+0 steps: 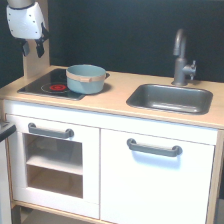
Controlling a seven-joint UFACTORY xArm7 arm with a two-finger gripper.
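Note:
My gripper (33, 48) hangs high at the upper left, in front of the dark wall. Its two dark fingers look spread apart, and nothing shows between them. A blue-grey pot (86, 82) with brown handles stands upright on the right part of the black stove top (42, 87). The gripper is well above and to the left of the pot, touching nothing that I can see. The pot's inside is too small to make out clearly.
A grey sink (170, 97) with a tall faucet (180, 58) is set into the wooden counter (118, 89) at the right. Below are a cabinet with a window (55, 165) and a white door (155, 185), each with a dark handle.

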